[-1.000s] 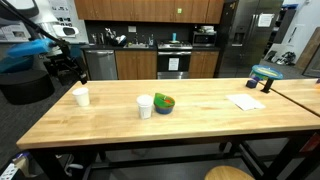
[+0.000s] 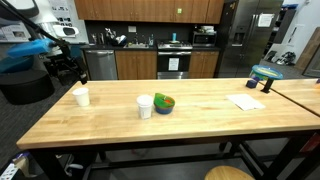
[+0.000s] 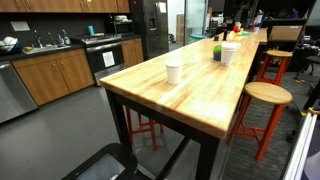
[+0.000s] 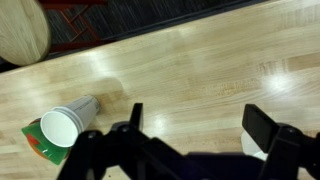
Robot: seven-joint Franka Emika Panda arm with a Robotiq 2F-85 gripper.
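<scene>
My gripper stands open above the wooden table, with only bare tabletop showing between its fingers. In exterior view 1 it hangs at the left, over and near a white cup [image 2: 81,97]. Part of a white round object [image 4: 250,145], likely that cup, shows beside the right finger, which hides some of it. A second white cup [image 2: 146,106] stands farther right along the table. Right beside it sits a bowl with green and red on it [image 2: 164,104]. Both cups also show in exterior view 2, the nearer one [image 3: 174,73] standing upright.
A white sheet [image 2: 246,102] lies on the right part of the table [image 2: 205,100], and a blue-and-green container [image 2: 264,75] stands at the far right. Between bowl and sheet the surface is clear. Round stools [image 3: 268,94] stand along the table's side.
</scene>
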